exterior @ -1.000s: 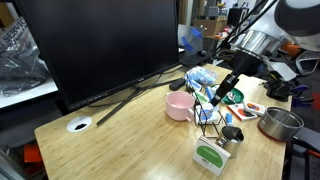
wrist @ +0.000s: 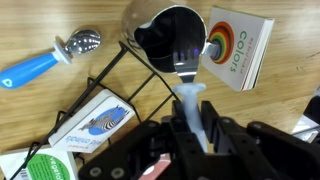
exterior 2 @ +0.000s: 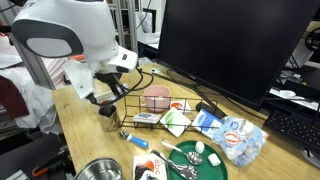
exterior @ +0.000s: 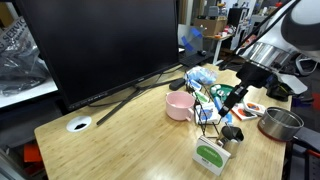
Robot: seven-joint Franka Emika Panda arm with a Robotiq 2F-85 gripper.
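In the wrist view my gripper is shut on the pale handle of a fork. Its metal tines point away from me, over the opening of a metal cup; whether they reach inside cannot be told. Exterior view 1 has the gripper just above and behind the cup, which stands upright near the table's front. From the other side, the cup appears below the white arm, beside a black wire rack.
A "colors" book stands close beside the cup. The rack holds several books, with a pink pot behind it. A blue-handled spoon, a steel pot and a green plate lie nearby. The table's left side is clear.
The arm has shifted right in exterior view 1, and the gripper is lower and closer to the cup. The objects on the table appear unmoved.
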